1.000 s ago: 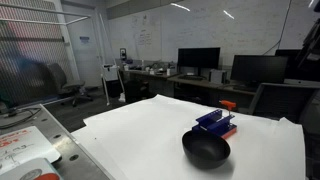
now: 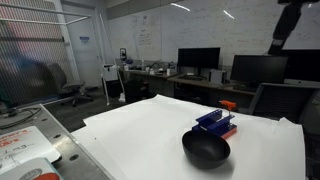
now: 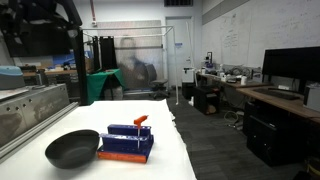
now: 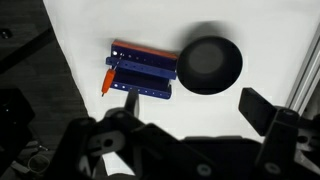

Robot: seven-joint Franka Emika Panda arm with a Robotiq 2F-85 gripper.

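Observation:
A black bowl (image 2: 206,149) rests on the white-covered table, and in the wrist view the same bowl (image 4: 209,65) lies right of a blue rack (image 4: 143,69). The rack (image 3: 126,142) has an orange-red strip along one side. An orange-handled tool (image 3: 141,121) sticks up from it; its handle (image 4: 109,79) shows at the rack's left end from above. My gripper hangs open above the table, its two fingers wide apart with nothing between them. Bowl and rack lie beyond the fingertips in that view.
The white table cover (image 2: 130,135) is otherwise clear left of the bowl. A metal-edged side surface (image 2: 75,155) with a white and red device (image 2: 28,170) stands at the near left. Monitors (image 2: 198,58) and a chair (image 2: 280,101) are behind the table.
The dark arm part at the upper right of exterior view 1 has come further into view, moving left and up. Bowl and rack stay where they were.

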